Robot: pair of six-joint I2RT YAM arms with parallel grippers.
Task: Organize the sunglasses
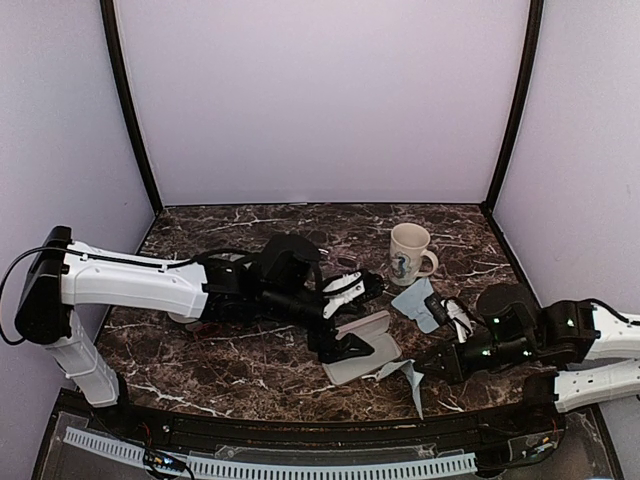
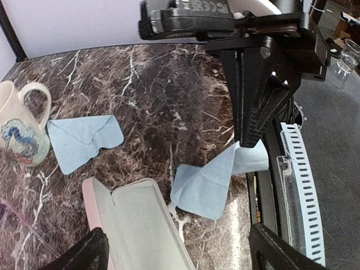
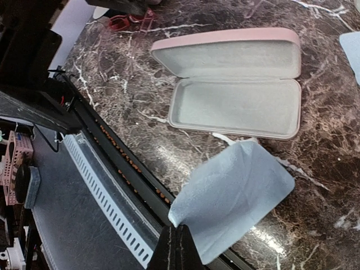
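An open pink case (image 1: 347, 372) with a pale lining lies on the marble table. My right gripper is shut on the corner of a light blue cloth (image 3: 239, 194), which hangs beside the case's near edge. Over the case's lid side, my left gripper stands open and empty, fingers wide apart. One thin pinkish arm of the sunglasses (image 2: 31, 225) shows at the left of the left wrist view; their other parts are mostly out of frame. Red glasses (image 3: 119, 22) lie at the top left of the right wrist view.
A second blue cloth (image 1: 418, 303) lies flat in front of the seahorse mug (image 1: 407, 255) at the back right. My left arm covers much of the table's left side. A dark rail and white slotted strip (image 1: 300, 468) run along the front edge.
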